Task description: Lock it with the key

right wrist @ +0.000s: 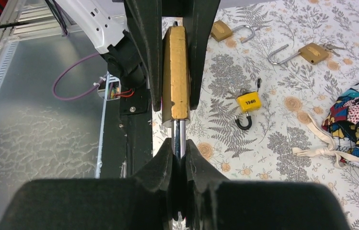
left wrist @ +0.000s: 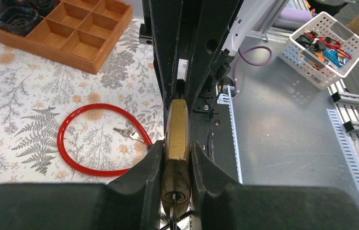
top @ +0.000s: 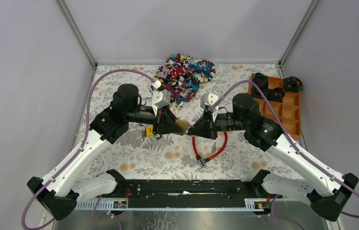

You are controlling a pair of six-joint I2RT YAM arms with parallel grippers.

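Both grippers meet over the middle of the table on a brass padlock [top: 182, 126]. My left gripper is shut on the padlock's body; the keyhole end faces the left wrist camera, and a thin metal piece, seemingly a key [left wrist: 173, 213], stands at the keyhole. In the right wrist view, my right gripper is shut on the silver shackle [right wrist: 179, 136], which runs straight into the brass body. Seen edge-on, the shackle does not show whether it is fully seated. Its far end is hidden between the right fingers.
A red cable lock [left wrist: 62, 139] with a key lies below the grippers. Two open brass padlocks [right wrist: 313, 53] [right wrist: 221, 30] and a yellow padlock [right wrist: 249, 101] lie on the cloth. Behind is a patterned bag [top: 182, 76]; a wooden tray [top: 290, 112] stands at the right.
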